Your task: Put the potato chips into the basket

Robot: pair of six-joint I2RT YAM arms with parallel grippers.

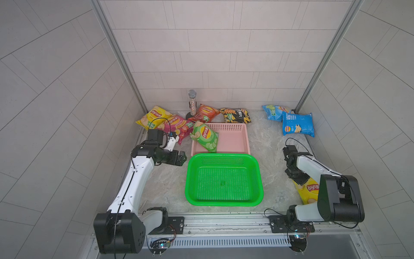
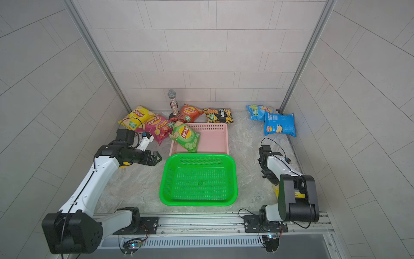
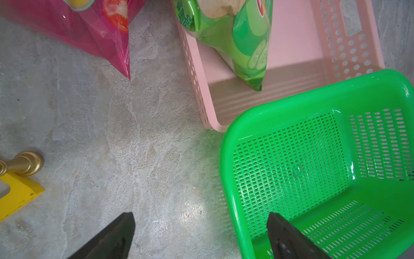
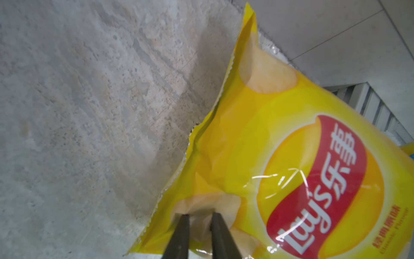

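Note:
A yellow Lay's chip bag [image 4: 267,142] lies at the front right, partly under my right arm. The right wrist view has the narrowly spaced fingers of my right gripper at one end of it. Yellow film shows around the fingertips, but whether any is pinched is unclear. An empty green basket [image 1: 224,204] stands front centre. Left of it my left gripper hangs open over bare table. Behind is a pink basket [image 1: 235,138], with a green chip bag [image 1: 204,137] leaning in its left side.
Yellow [image 1: 153,116], magenta [image 1: 179,126], red [image 1: 204,113] and black [image 1: 235,115] bags lie along the back left and centre, beside a clear tube [image 1: 192,103]. Two blue bags [image 1: 298,124] lie back right. Between green basket and right arm the table is clear.

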